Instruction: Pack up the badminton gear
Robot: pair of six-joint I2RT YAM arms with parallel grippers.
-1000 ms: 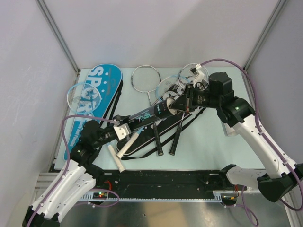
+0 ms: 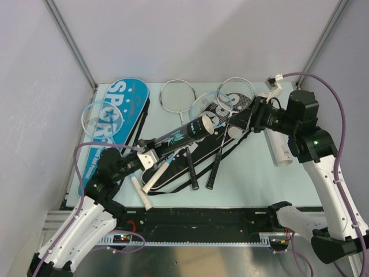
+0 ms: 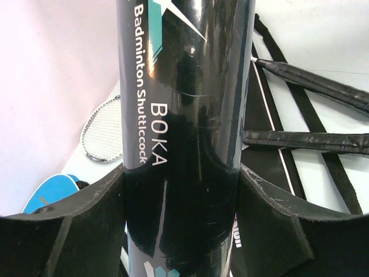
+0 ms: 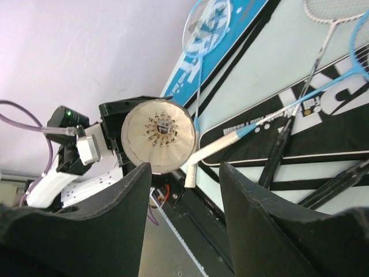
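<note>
A black shuttlecock tube [image 2: 183,137] is held tilted above the table, with my left gripper shut around its body. Its round end [image 4: 158,136] faces the right wrist camera and shows a pale, cone-like inside. My right gripper stands open, apart from that end, with nothing between its fingers. Below lies a black racket bag [image 2: 199,151]; a blue racket bag [image 2: 128,95] is at the left. Rackets lie about: a white racket [image 2: 179,96] at the back, another white racket [image 2: 235,92] to its right, and a blue racket [image 2: 102,119] over the blue bag.
A white cylinder [image 2: 279,149] lies on the right side of the table. Beneath my right gripper shows a pale round thing [image 2: 235,132] that I cannot identify. Several handles, including a black racket handle [image 2: 214,171], point toward the front. The table's front right is clear.
My right gripper, earlier at the tube's end, has moved away to the right and now stands apart. The tube's pale end has come into view, slightly higher and farther back; the left arm has shifted little.
</note>
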